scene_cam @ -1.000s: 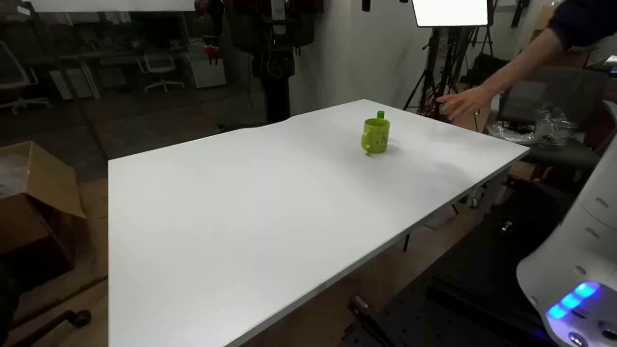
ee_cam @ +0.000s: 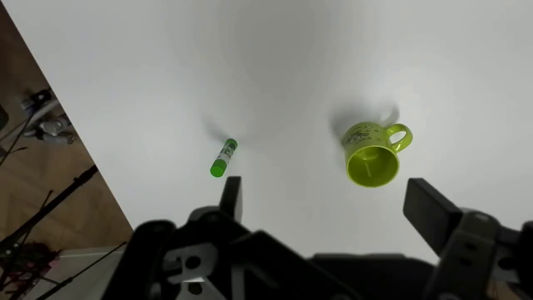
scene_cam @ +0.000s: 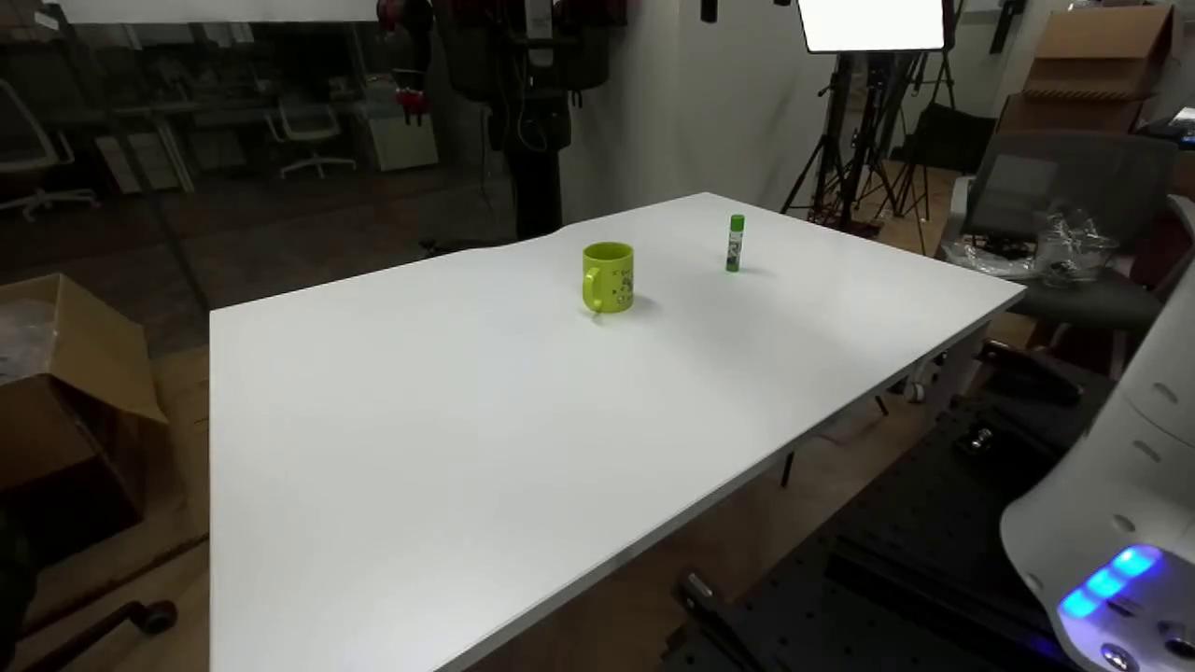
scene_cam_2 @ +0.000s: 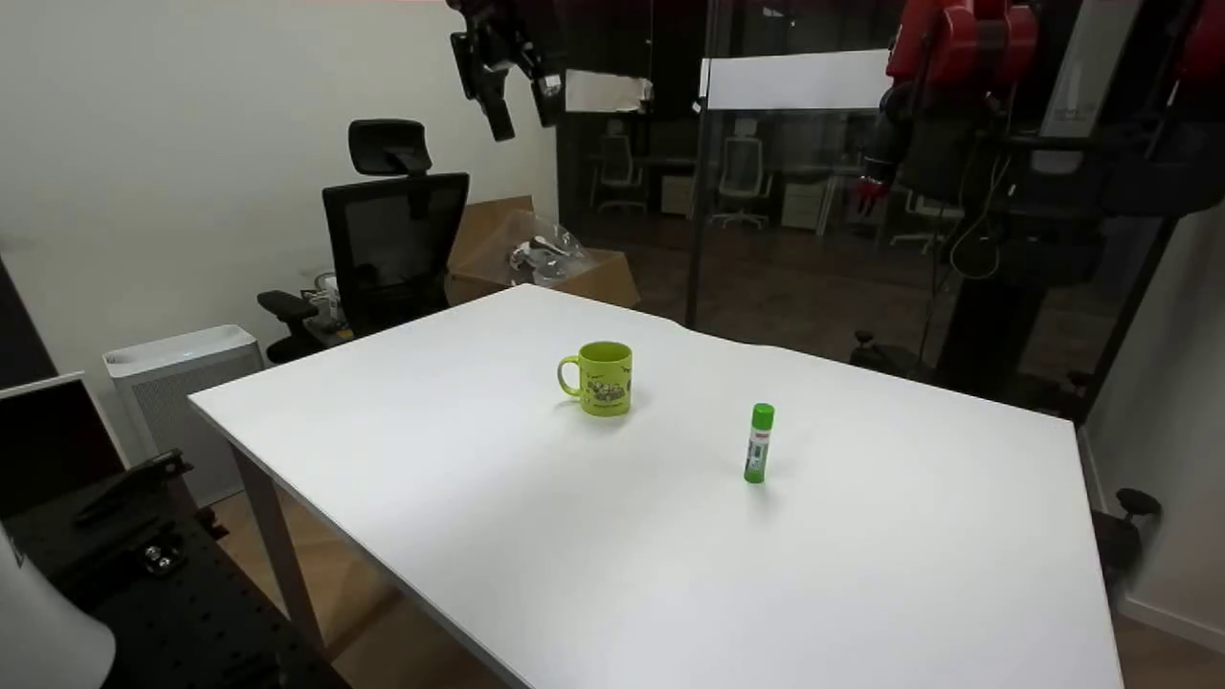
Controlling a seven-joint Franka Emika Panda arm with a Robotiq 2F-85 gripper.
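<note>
A lime-green mug (scene_cam: 612,280) stands upright on the white table, its handle pointing left in the second exterior view. Some way off from it, apart, a green glue stick (scene_cam_2: 759,443) stands on end. From above, the wrist view shows the mug (ee_cam: 372,155) on the right and the glue stick (ee_cam: 223,158) on the left. My gripper is open high over the table, its fingers wide apart with the mug seen between them. The gripper (scene_cam_2: 524,121) also hangs at the top of the second exterior view, touching neither object.
The white table (scene_cam: 448,448) is otherwise bare, with wide free room around both objects. Beyond its edges stand a cardboard box (scene_cam: 84,392), an office chair (scene_cam_2: 396,241) and tripods (scene_cam: 857,146). No obstacle rises from the tabletop.
The mug has shifted left in the first exterior view, away from the glue stick it partly hid. A person's hand and arm at the right have gone from view.
</note>
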